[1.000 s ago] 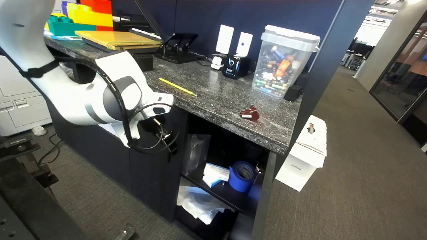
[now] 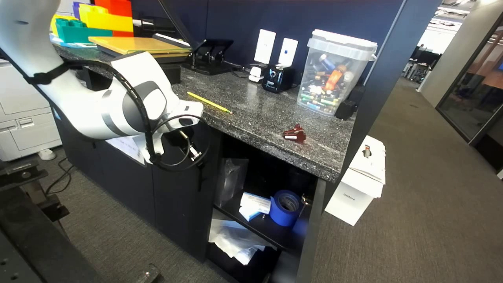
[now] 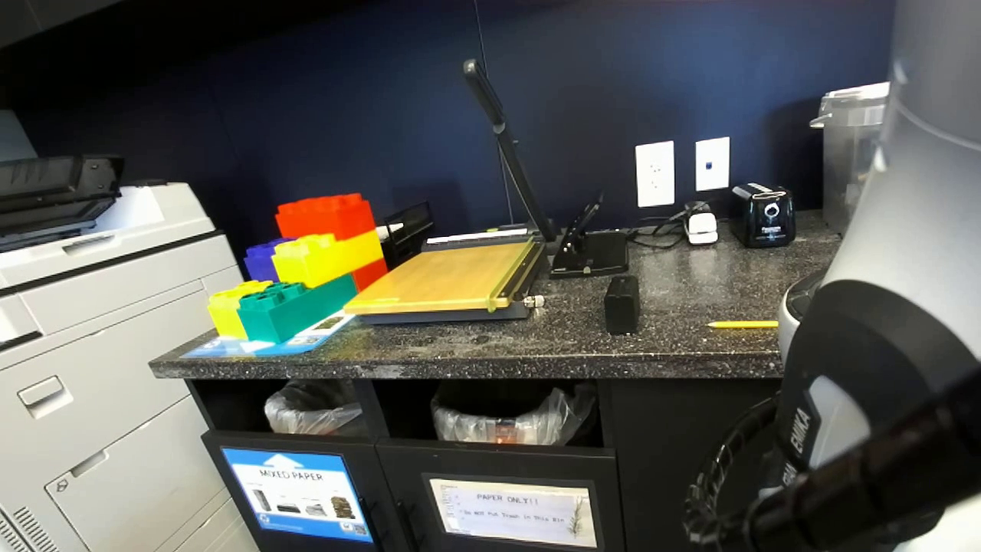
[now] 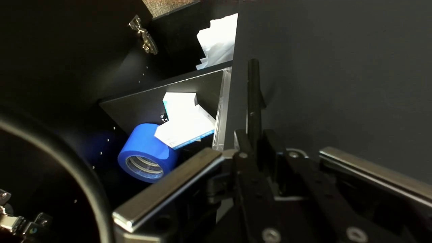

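Note:
In the wrist view, a slim black handle (image 4: 253, 97) stands out from a dark cabinet door (image 4: 344, 81). My gripper has its fingers closed around one end of this handle, and the rest sticks out beyond the fingertips. Seen from exterior view 1, the gripper (image 2: 195, 155) is below the counter's front edge, with the handle (image 2: 200, 178) hanging beneath it. The door under it looks closed, while the compartment to its right stands open. Exterior view 2 shows the arm at the right, its gripper out of sight.
A blue tape roll (image 2: 285, 207) and white boxes (image 2: 255, 205) lie on the open compartment's shelf. On the counter (image 2: 254, 120) are a yellow pencil (image 2: 210, 102), a dark red staple remover (image 2: 295, 134) and a clear bin of batteries (image 2: 332, 70). Cables loop around the wrist.
My arm and gripper have moved slightly upward. More of the black handle shows below the gripper now; the objects on the counter and shelf have stayed put.

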